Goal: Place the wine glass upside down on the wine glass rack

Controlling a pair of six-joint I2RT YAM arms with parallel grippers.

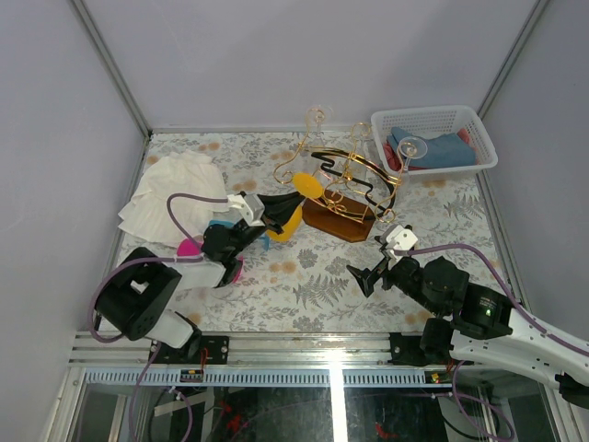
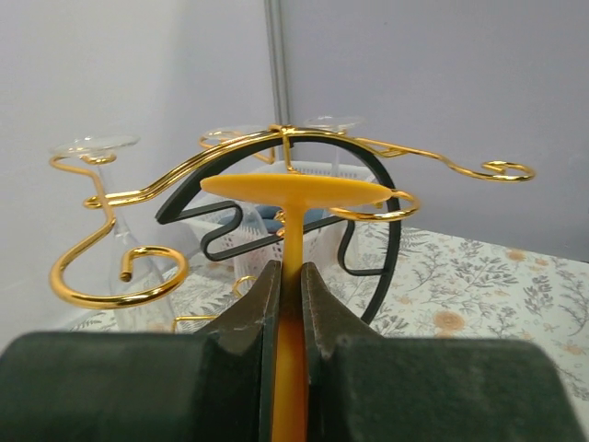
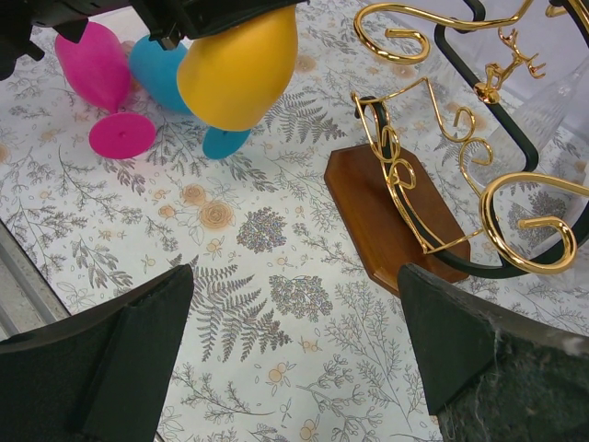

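A yellow wine glass hangs upside down in my left gripper, which is shut on its stem. In the left wrist view its flat base (image 2: 294, 190) stands uppermost, in front of the gold rack (image 2: 166, 189) and close to a front hook (image 2: 382, 210). The yellow bowl (image 3: 241, 72) points down, clear of the tabletop, in the right wrist view. The rack has a brown wooden foot (image 1: 337, 219) and gold curled arms; clear glasses hang on some of them. My right gripper (image 1: 359, 279) is open and empty, in front of the rack.
Pink (image 3: 92, 63) and blue (image 3: 156, 69) wine glasses lie on the table at the left, partly under my left arm. A white cloth (image 1: 175, 198) lies behind them. A white basket (image 1: 428, 120) with cloths stands back right. The front middle is clear.
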